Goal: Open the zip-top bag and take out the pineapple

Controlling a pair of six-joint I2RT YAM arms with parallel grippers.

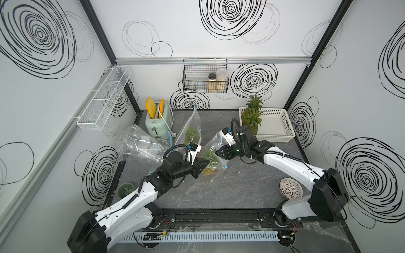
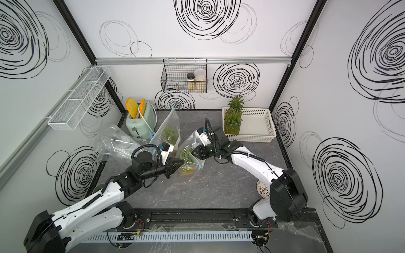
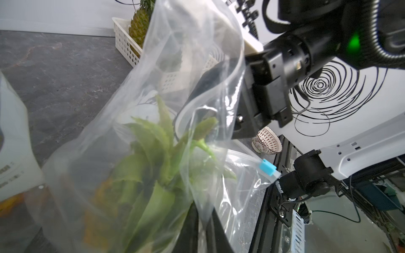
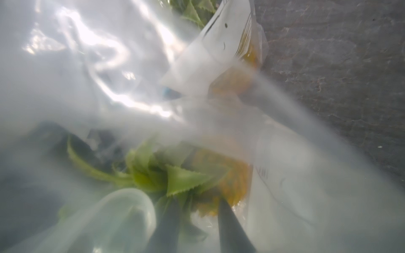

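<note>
Inside a clear zip top bag (image 1: 214, 154) at mid-table is a pineapple (image 3: 156, 181), its green crown and yellow body showing through the film. A blue slider (image 3: 267, 167) sits on the bag's edge. At the bag's left side my left gripper has its fingers slightly parted, with film running between them; whether they pinch it I cannot tell. My right gripper reaches the bag from the right, fingers apart beside the pineapple's leaves. Film hazes its wrist view, and how far its fingers are inside the mouth is unclear.
A second bag (image 1: 190, 134) with a pineapple stands just behind. An empty-looking clear bag (image 1: 139, 143) lies left, near the green toaster (image 1: 158, 126). The white basket (image 1: 274, 137) at back right holds pineapples on its left and has free room on its right.
</note>
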